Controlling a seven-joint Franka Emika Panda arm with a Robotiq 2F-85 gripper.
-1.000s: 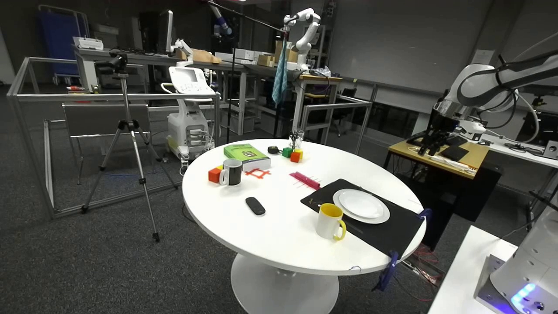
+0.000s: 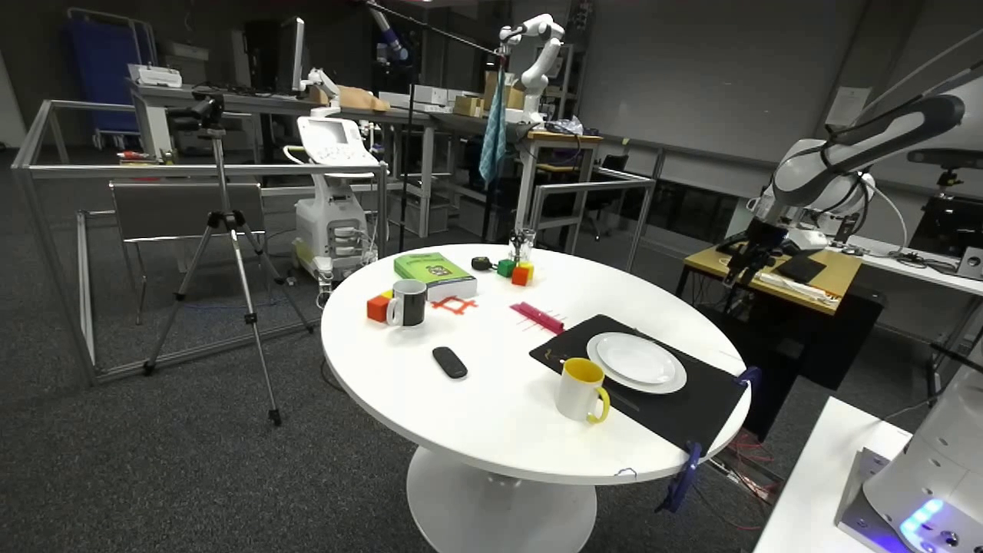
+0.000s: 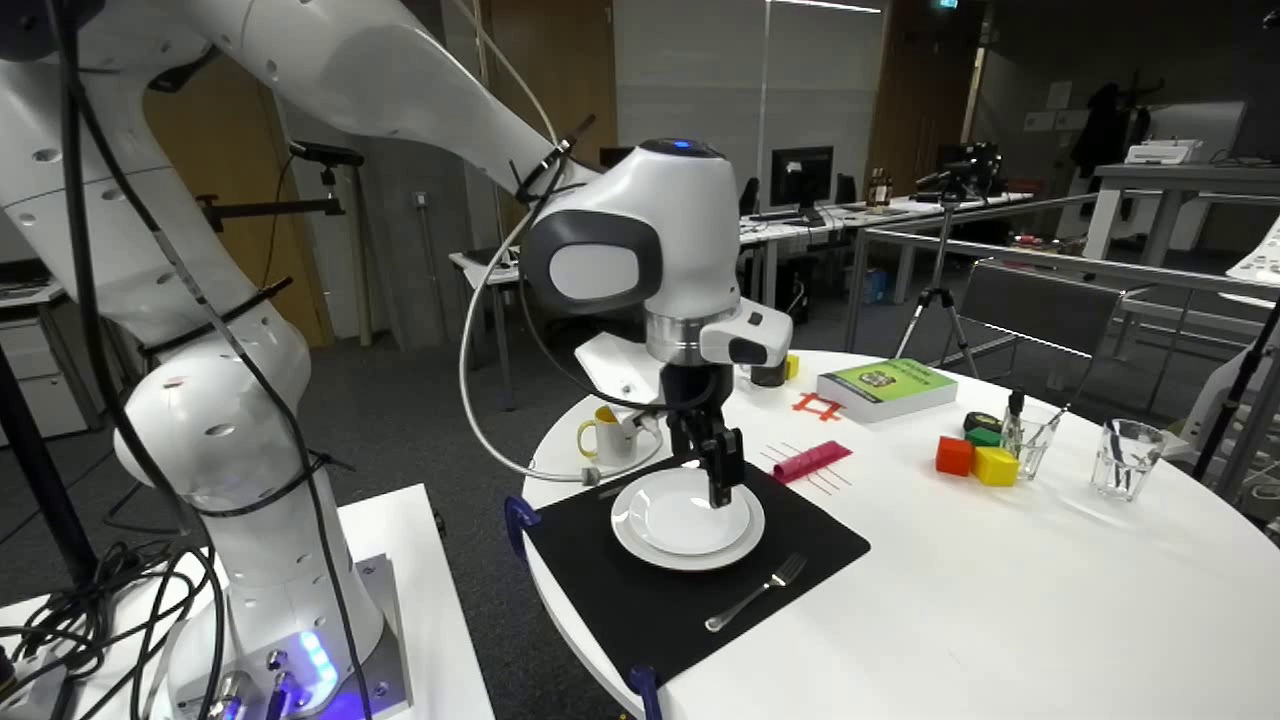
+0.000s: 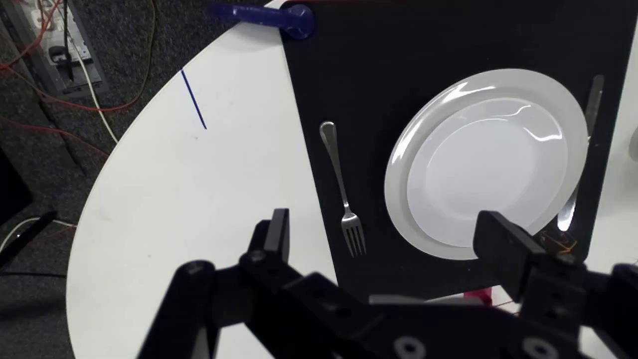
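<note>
My gripper is open above the round table, its two fingers spread wide and nothing between them. In the wrist view a fork lies on the black placemat, tines pointing toward the gripper. To its right, a small white plate rests on a larger one; the right finger overlaps their lower edge in view. A knife lies on the far side of the plates, partly hidden by them. From the second exterior view, the gripper hangs above the plates, clear of the table.
A yellow-and-white mug stands beside the placemat. Blue clamps grip the table edge. Farther off are a green book, coloured blocks, glasses and a pink roll. White tabletop beside the fork is bare.
In the first exterior view the arm and gripper have shifted left and a little lower. Objects on the table stay where they were.
</note>
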